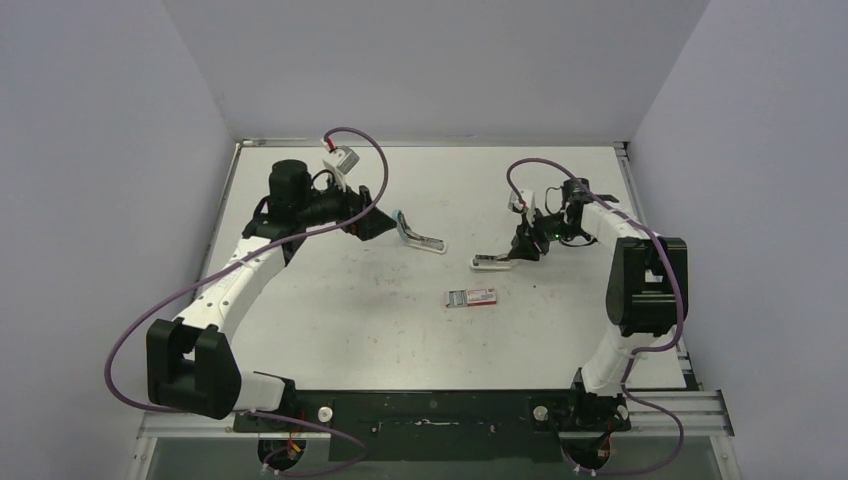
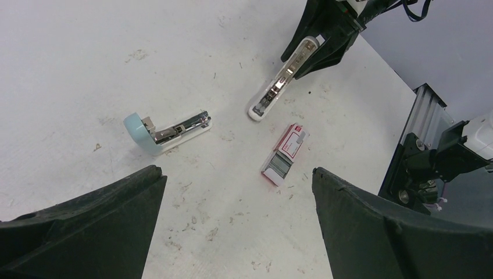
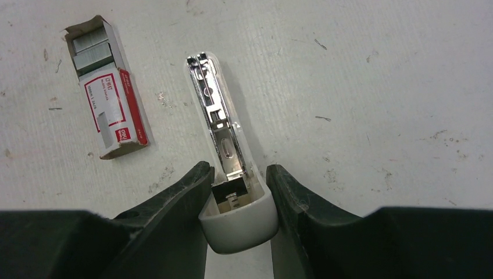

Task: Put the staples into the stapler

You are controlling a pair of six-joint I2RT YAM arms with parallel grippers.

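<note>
A white stapler (image 1: pixel 490 263) lies low at the right of centre, its metal channel (image 3: pixel 224 139) exposed. My right gripper is around its end, fingers at either side; whether they still grip it is unclear. A blue-capped stapler (image 1: pixel 425 240) (image 2: pixel 174 131) rests on the table left of it, its channel exposed. My left gripper is open above and left of that one, nothing between its fingers. The red-and-white staple box (image 1: pixel 470 298) (image 3: pixel 107 93) lies open-ended nearer the front, showing staple strips.
The white table (image 1: pixel 350 340) is clear at front and back. A few loose staples lie scattered. Walls border both sides and the back.
</note>
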